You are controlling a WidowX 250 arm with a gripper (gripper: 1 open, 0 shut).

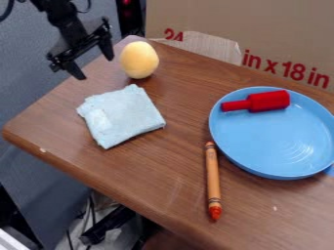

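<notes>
My black gripper [69, 64] hangs at the upper left, over the table's left edge, left of a yellow round object [140, 61] and above a folded pale cloth [120, 115]. Whether its fingers are open or shut is unclear. A blue plate [274, 147] sits on the right of the wooden table [156, 171], with a red cylinder with a handle [267, 101] on its upper part. An orange crayon [213, 181] lies upright in the view, just left of the plate.
A cardboard box [241, 29] stands behind the table. Free table surface lies in the front middle and between the cloth and the plate. The table's left edge drops away to a grey surface.
</notes>
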